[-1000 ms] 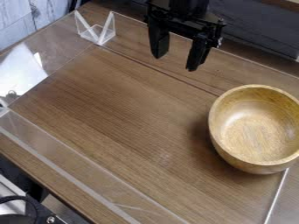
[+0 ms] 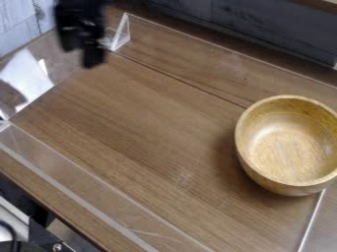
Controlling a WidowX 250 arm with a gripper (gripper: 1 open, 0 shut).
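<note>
My gripper (image 2: 79, 44) is a dark, motion-blurred shape at the upper left of the camera view, above the left back area of the table; whether its fingers are open or shut is unclear. A wooden bowl (image 2: 287, 148) sits at the right of the wooden table, well apart from the gripper.
A clear angular acrylic piece (image 2: 116, 35) stands at the back left, partly behind the gripper. Transparent strips run along the left and front edges. A dark wall (image 2: 263, 25) borders the back. The middle of the table is bare.
My gripper has swept from the back centre of the table to the upper left and is now blurred. The bowl has not moved.
</note>
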